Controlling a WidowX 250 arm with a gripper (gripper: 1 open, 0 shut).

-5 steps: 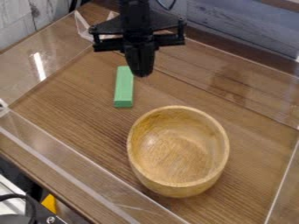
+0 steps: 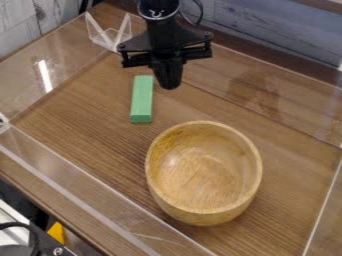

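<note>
My gripper (image 2: 166, 76) hangs over the back middle of the table in the camera view, pointing down, its small fingers shut with nothing visible between them. A green rectangular block (image 2: 142, 98) lies flat on the wooden surface, below and left of the gripper. A large empty wooden bowl (image 2: 203, 174) stands in the front middle, right of the block.
The wooden table (image 2: 67, 120) is mostly clear on the left and right. A pale wall (image 2: 275, 32) bounds the back right. Clear plastic pieces are at the far left edges, and a cable with a yellow item sits at the front left corner.
The arm has moved down and slightly right, and appears smaller and slightly lower in the view. The block and bowl have not moved.
</note>
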